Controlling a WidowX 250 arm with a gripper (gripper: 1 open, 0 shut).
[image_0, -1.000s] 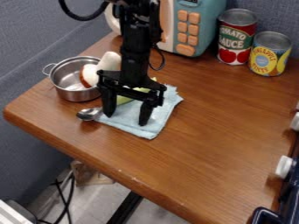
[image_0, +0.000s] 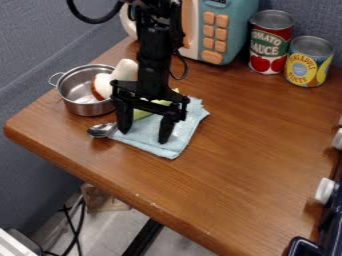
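Observation:
My black gripper (image_0: 144, 128) hangs low over a light blue cloth (image_0: 177, 144) at the left of the table, its fingers apart and pointing down, partly covering a pale green object behind them. I cannot tell whether anything is between the fingers. A metal spoon (image_0: 102, 131) lies at the cloth's left edge. A steel pot (image_0: 74, 99) with white and reddish items stands left of the gripper, and a white round object (image_0: 126, 70) is behind it.
A teal-and-cream appliance (image_0: 225, 28) and two cans, tomato (image_0: 269, 45) and yellow (image_0: 307, 63), stand at the back. A dark object (image_0: 321, 220) lines the right edge. The table's centre-right is clear.

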